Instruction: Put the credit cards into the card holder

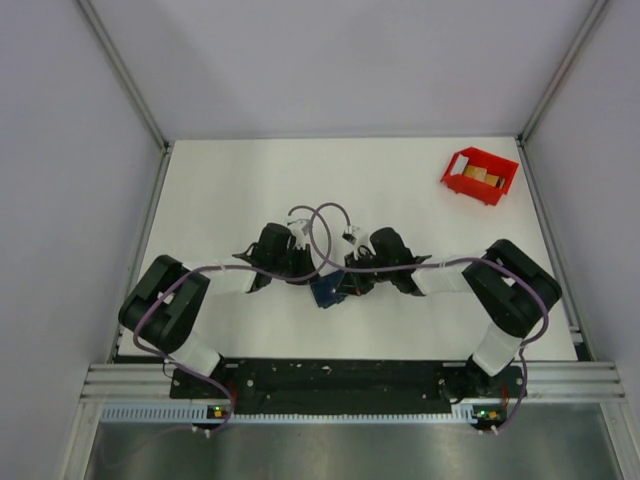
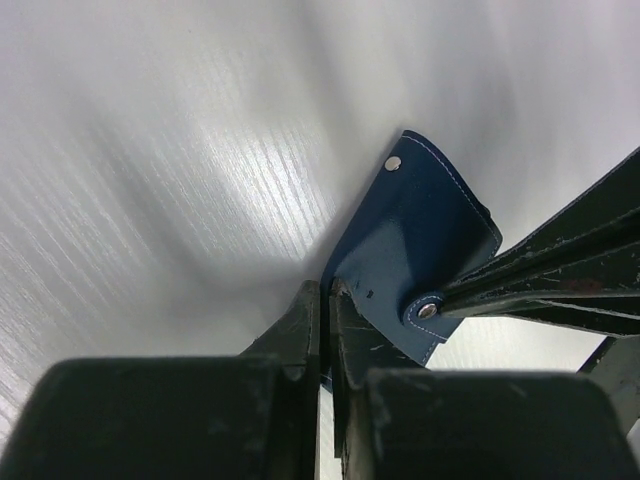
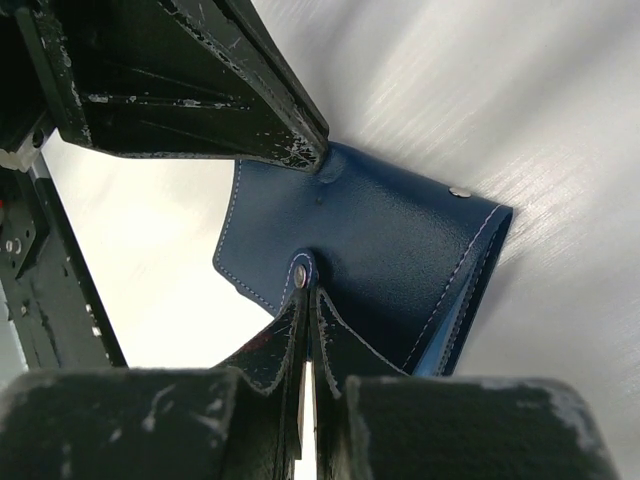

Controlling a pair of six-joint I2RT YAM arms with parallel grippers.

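Note:
A navy leather card holder point(image 1: 326, 293) with a snap strap lies at the table's middle, between the two grippers. My left gripper is shut at the holder's edge; whether it pinches the leather is hard to tell. My right gripper is shut at the strap by the snap stud point(image 3: 300, 275); whether the strap is between its fingertips is unclear. In each wrist view the other gripper's dark finger reaches onto the holder. I cannot make out any credit card for certain.
A red bin point(image 1: 482, 192) with light flat items inside stands at the back right. The white table point(image 1: 240, 180) is otherwise clear behind and beside the arms. The two grippers are very close together.

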